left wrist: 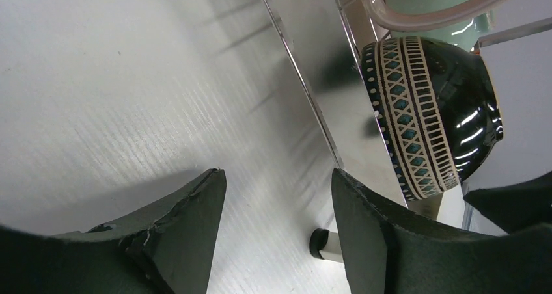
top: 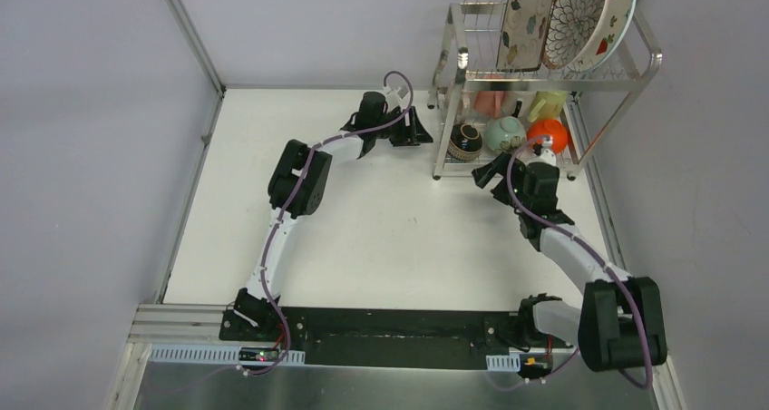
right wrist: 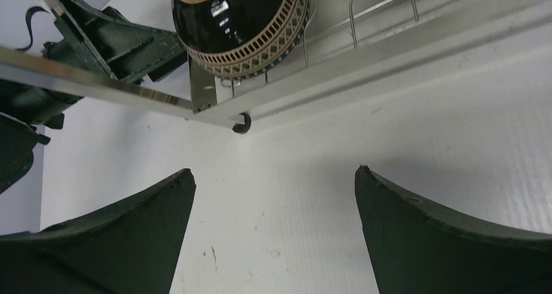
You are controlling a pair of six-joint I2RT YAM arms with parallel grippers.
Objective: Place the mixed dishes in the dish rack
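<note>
The dish rack (top: 553, 83) stands at the back right; its top tier holds a flowered tray (top: 524, 24) and patterned plates (top: 585, 20). Its lower tier holds a dark banded bowl (top: 465, 141), a celadon piece (top: 504, 136), an orange one (top: 548, 133), pink (top: 490, 100) and yellow cups (top: 547, 103). My left gripper (top: 410, 134) is at the rack's left side, fingers apart with nothing between them. My right gripper (top: 487, 178) stands open and empty just in front of the lower tier, facing the dark bowl, which also shows in both wrist views.
The white table (top: 399, 238) is clear across its middle and left. Walls enclose the sides and back, close beside the rack at the right and behind it.
</note>
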